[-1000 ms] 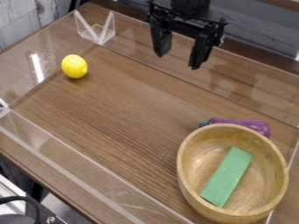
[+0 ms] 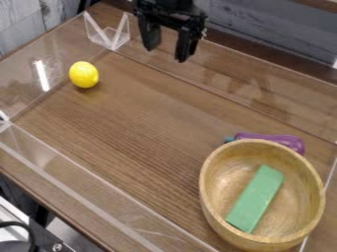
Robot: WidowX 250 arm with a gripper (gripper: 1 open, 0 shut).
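The black gripper point(image 2: 168, 35) is at the top centre of the camera view, over the back part of the wooden table; whether it is open or shut is unclear. A yellow lemon-like object point(image 2: 83, 75) lies at the left. A round tan bowl point(image 2: 222, 207) at the lower right holds a green block point(image 2: 255, 197). A purple object point(image 2: 274, 143) with a teal end lies just behind the bowl.
A clear V-shaped holder point(image 2: 109, 30) stands at the back left. The middle and front left of the table point(image 2: 138, 148) are bare. A black cable lies at the lower left corner.
The gripper has moved left and toward the back of the table. The objects on the table look unchanged.
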